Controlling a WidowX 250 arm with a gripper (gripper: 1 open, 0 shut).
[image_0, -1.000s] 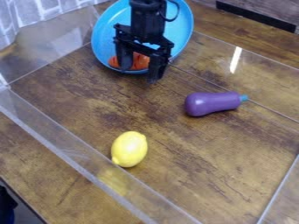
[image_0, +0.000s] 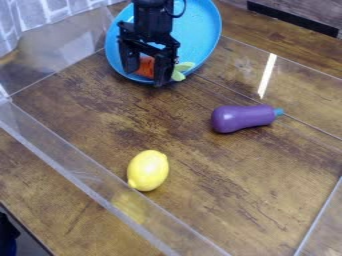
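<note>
The black gripper (image_0: 150, 65) hangs open over the blue bowl (image_0: 198, 40) at the top of the camera view, its fingers reaching down around an orange object (image_0: 146, 67) in the bowl, partly hidden by the gripper. A pale yellow-green item (image_0: 181, 72) lies beside it at the bowl's front right. Whether the fingers touch the orange object cannot be told.
A purple eggplant toy (image_0: 242, 117) lies right of centre on the wooden surface. A yellow lemon (image_0: 147, 170) lies toward the front. Clear low walls border the surface. The middle of the surface is clear.
The gripper has shifted left and slightly up within the bowl area, uncovering more of the pale yellow-green item. The eggplant and lemon have not moved.
</note>
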